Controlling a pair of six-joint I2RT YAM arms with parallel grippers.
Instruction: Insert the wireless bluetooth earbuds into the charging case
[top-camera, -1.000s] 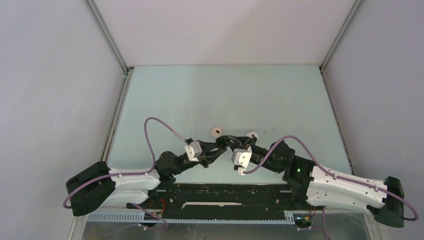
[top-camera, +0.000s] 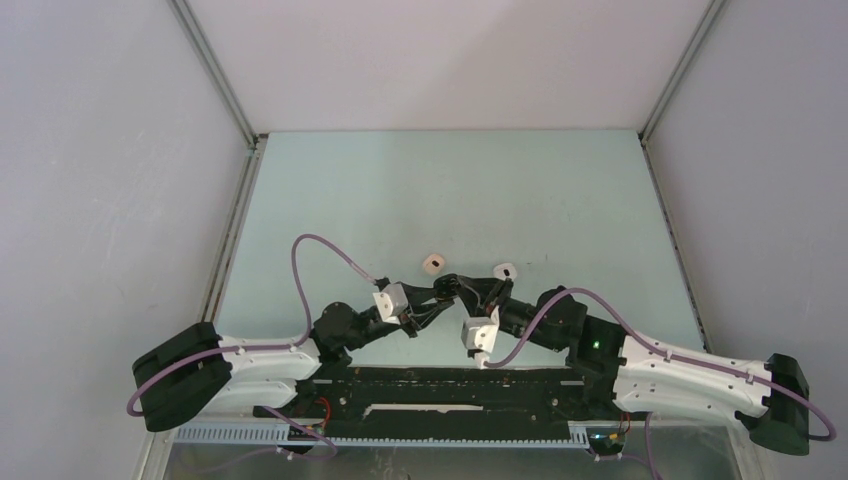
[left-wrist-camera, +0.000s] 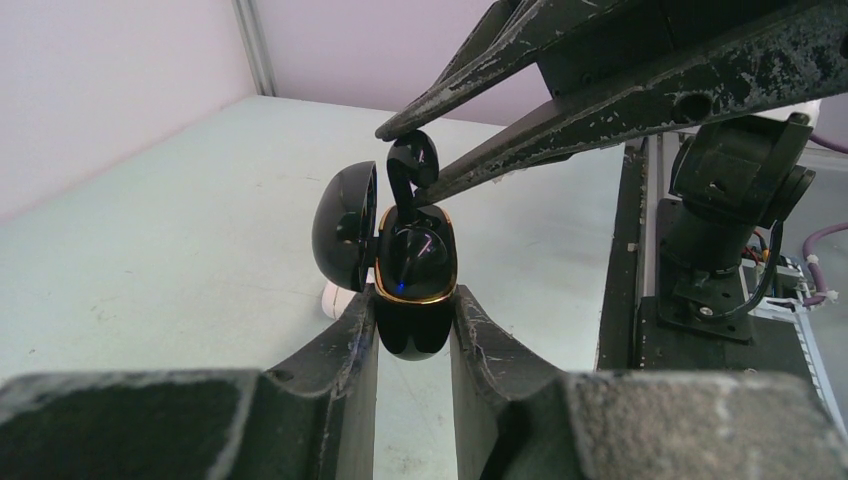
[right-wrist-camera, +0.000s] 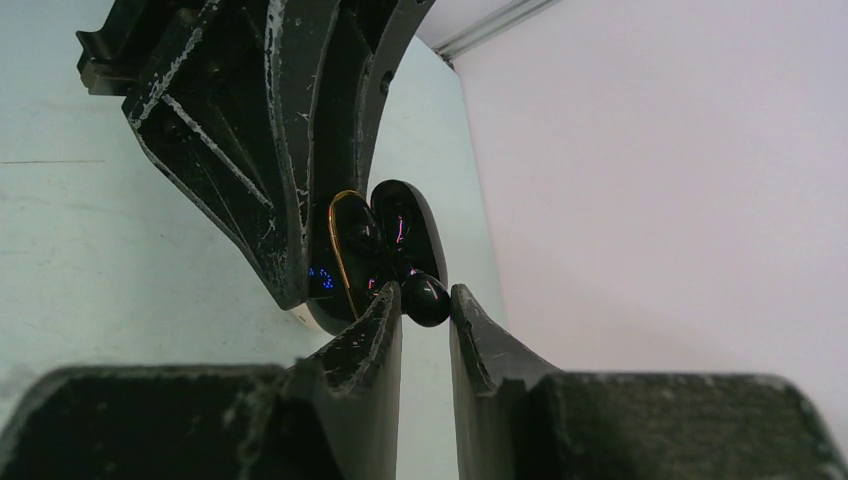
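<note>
My left gripper is shut on the glossy black charging case, held upright with its lid open. A black earbud is held by my right gripper directly over the case, its stem reaching down to the case top. In the right wrist view the earbud's round end sits between the right fingertips, with the case and left gripper behind it. In the top view both grippers meet near the front middle of the table.
Two small pale square pieces with dark centres lie just behind the grippers. The rest of the table is clear.
My right wrist has shifted slightly toward the front in the top view. The left arm stays practically still.
</note>
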